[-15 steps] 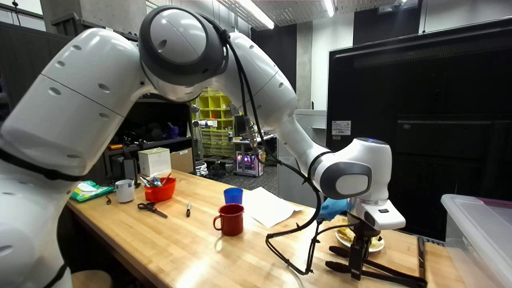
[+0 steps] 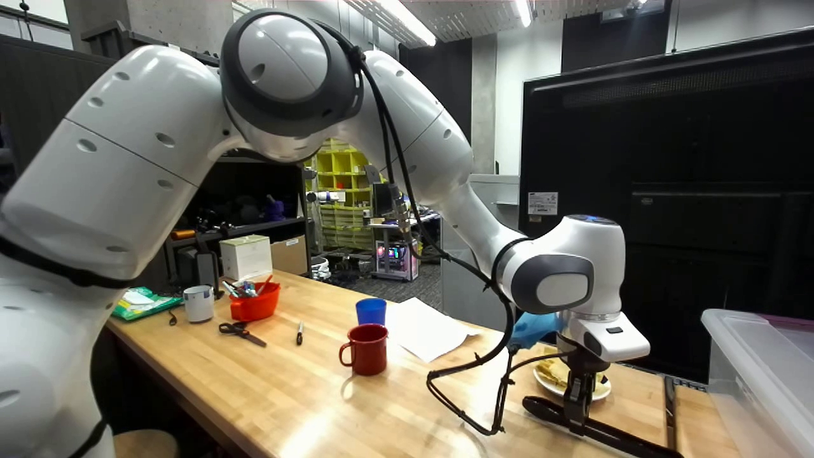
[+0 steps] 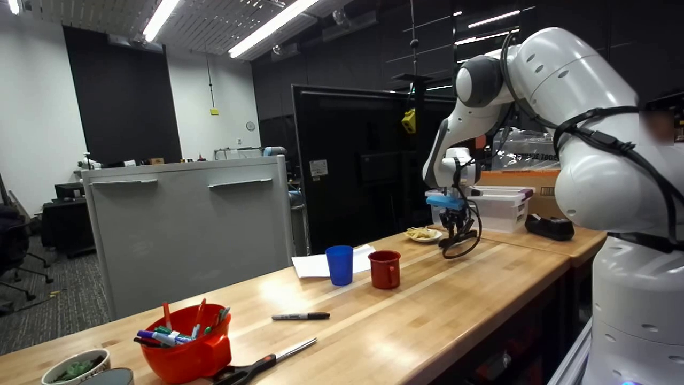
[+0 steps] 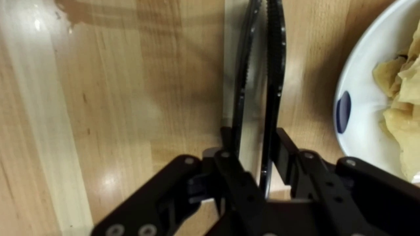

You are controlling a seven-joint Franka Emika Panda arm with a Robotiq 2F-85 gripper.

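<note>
A pair of black tongs [image 2: 629,436] lies low over the right end of the table. My gripper [image 2: 577,421] points down around it, with its fingers closed in against both arms. In the wrist view the tongs [image 4: 276,59] run up between the fingers, one finger at each outer side. A narrow gap remains between the two tong arms. Beside them is a white plate [image 4: 356,63] with yellow chips [image 4: 409,94], apart from the gripper. Whether the tongs touch the table is hard to tell.
A red mug [image 2: 367,351] and blue cup [image 2: 371,312] stand mid-table near white paper [image 2: 427,328]. A clear plastic bin [image 2: 763,381] borders the right. Scissors [image 2: 242,333], a marker [image 2: 299,333] and a red pen holder [image 2: 255,305] lie farther left.
The tongs' two black handles were spread apart a second ago; they now appear drawn together between my fingers. The gripper and wrist have risen and shifted slightly to the right.
</note>
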